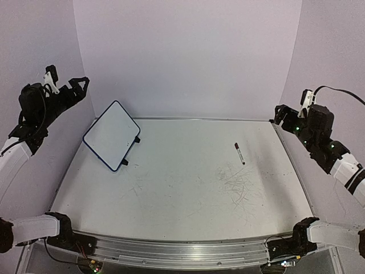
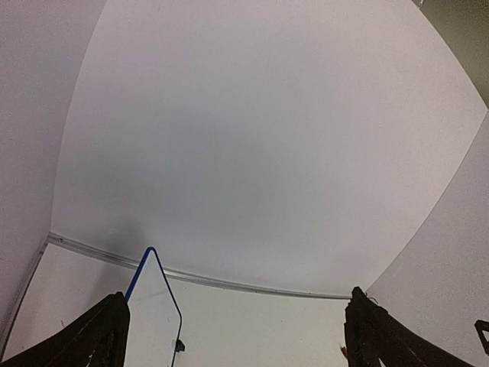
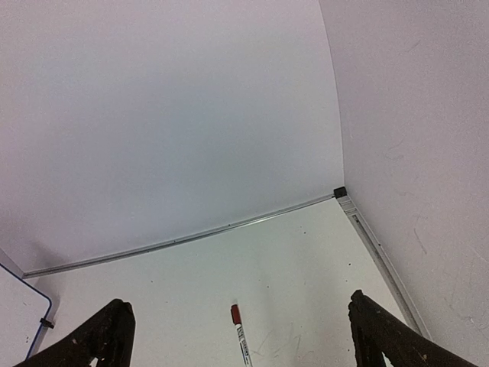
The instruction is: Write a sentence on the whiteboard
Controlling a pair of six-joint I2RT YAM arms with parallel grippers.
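Note:
A small whiteboard [image 1: 112,136] with a dark blue rim lies turned at an angle on the left of the table; its face looks blank. To the right of the middle lies a marker [image 1: 239,153], white-bodied with a red cap, seen also in the right wrist view as the marker [image 3: 240,334]. High at the left, clear of the board, my left gripper is open, its black fingers wide apart and empty. My right gripper stands open and empty too, raised at the right edge, well away from the marker.
Between whiteboard and marker the table [image 1: 182,188] is bare apart from scratches. Two black clips [image 1: 137,139] sit on the whiteboard's right edge. Walls close in the back and both sides, and a metal rail [image 1: 188,249] runs along the front.

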